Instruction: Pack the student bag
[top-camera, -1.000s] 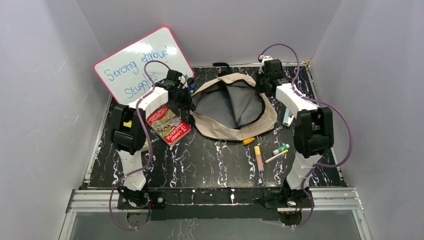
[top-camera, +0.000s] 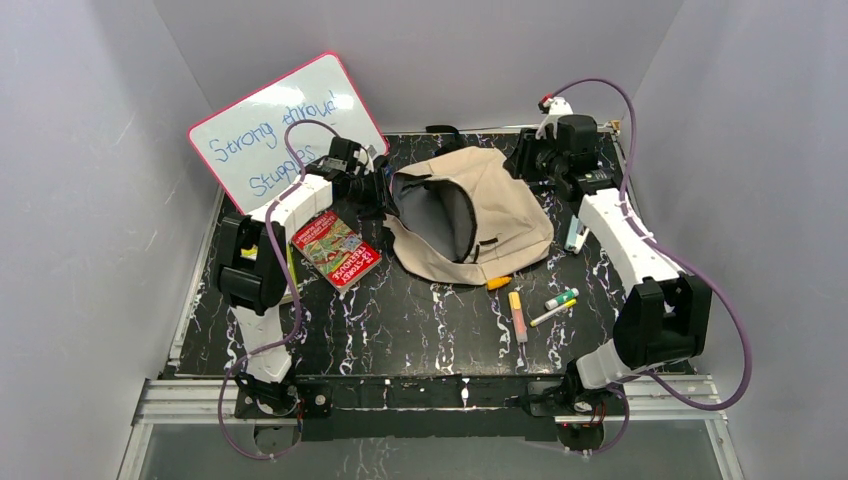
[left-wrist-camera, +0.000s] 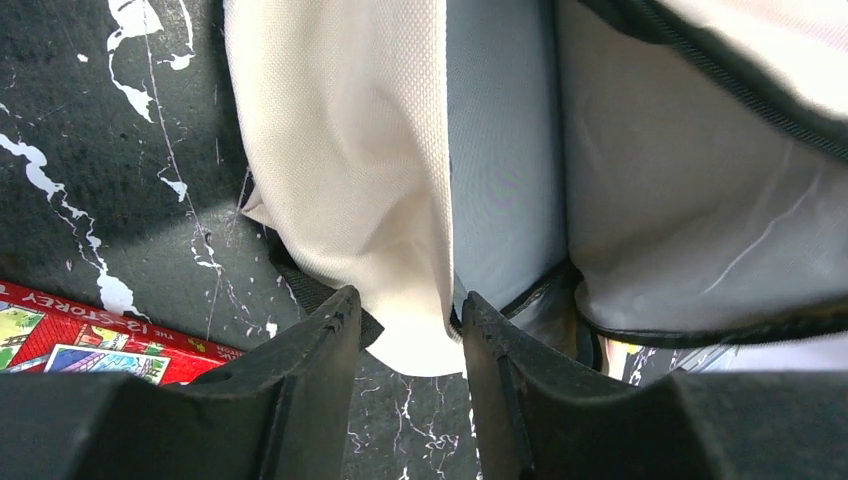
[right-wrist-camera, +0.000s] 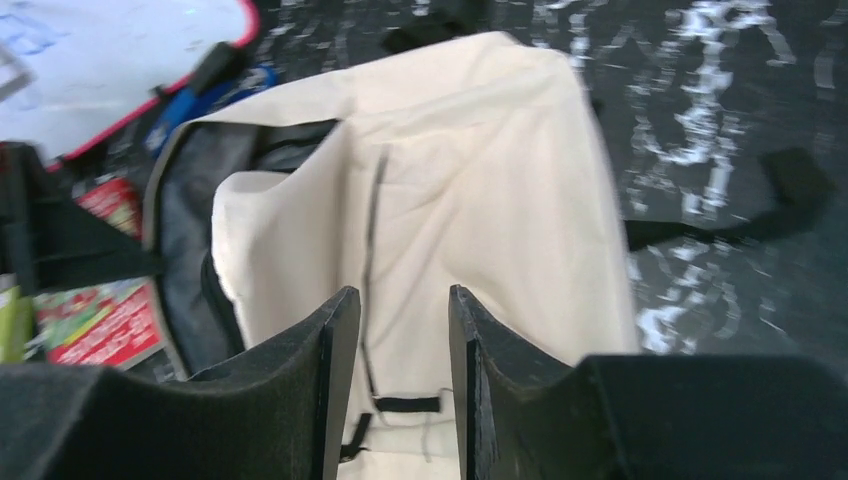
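The beige bag (top-camera: 510, 220) lies mid-table, its grey-lined mouth (top-camera: 425, 215) partly gaping and the flap folded back toward the left. At the bag's left edge my left gripper (top-camera: 388, 195) has its fingers apart; in the left wrist view the beige rim (left-wrist-camera: 445, 250) runs between and beyond the fingertips, not gripped. My right gripper (top-camera: 520, 165) hovers at the bag's upper right, open, with nothing held between its fingers. A red book (top-camera: 338, 250) rests left of the bag.
A glue stick (top-camera: 518, 317), a green-capped stick (top-camera: 561, 298), a yellow-tipped pen (top-camera: 552, 313) and an orange item (top-camera: 498, 283) lie below the bag. A whiteboard (top-camera: 290, 125) leans behind the left arm. A pale blue item (top-camera: 576, 235) lies right. The front middle is otherwise clear.
My right gripper has let go of the bag's right rim and drawn back. The flap has fallen leftward, narrowing the mouth. My left gripper has opened near the left rim, hardly moving.
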